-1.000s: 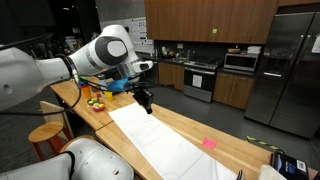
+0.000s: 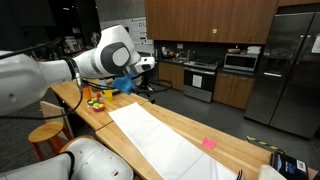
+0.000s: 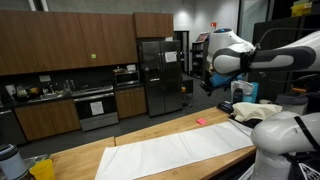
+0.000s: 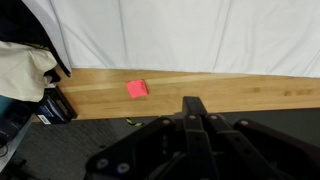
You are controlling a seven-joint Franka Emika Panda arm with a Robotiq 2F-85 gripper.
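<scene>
The dark gripper (image 2: pixel 150 90) hangs in the air past the white wrist of the arm, above the table and its white cloth. In exterior view 2 the gripper (image 3: pixel 187 98) is small and dark against the room. From the wrist view, the gripper is a black shape at the lower middle, too dark to tell how its fingers stand. A flat pink-red square (image 4: pixel 137 88) lies on the bare wood strip, apart from the gripper and below the cloth's edge. The white cloth (image 4: pixel 190 35) spreads across the table.
Colourful items (image 2: pixel 97 104) stand at the table's far left in exterior view 1. A black box (image 2: pixel 288 165) and a pale bag sit at the right end. A yellow container (image 3: pixel 43 169) is at the left in exterior view 2. The cloth's middle is clear.
The wrist has turned, and the gripper has swung upward and a little to the right in exterior view 1. The pink square and the cloth have not moved.
</scene>
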